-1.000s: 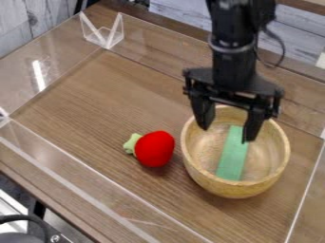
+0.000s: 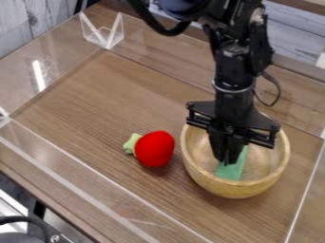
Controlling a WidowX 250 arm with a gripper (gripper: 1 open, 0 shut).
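My gripper [image 2: 231,144] reaches down from the top right into a pale wooden bowl [image 2: 244,187], its fingertips over a green object [image 2: 230,169] lying inside. The gripper looks narrow; whether anything is between its fingers is hidden by its dark body. A red round object [image 2: 155,149] with a green end lies on the wooden table just left of the bowl.
A clear angular object [image 2: 102,28] stands at the back left. The table's left and middle [image 2: 76,104] are mostly bare wood. A dark cable edge shows at the bottom left.
The gripper has moved lower into the bowl, toward the green object, and now covers part of it. The bowl and red object look unmoved.
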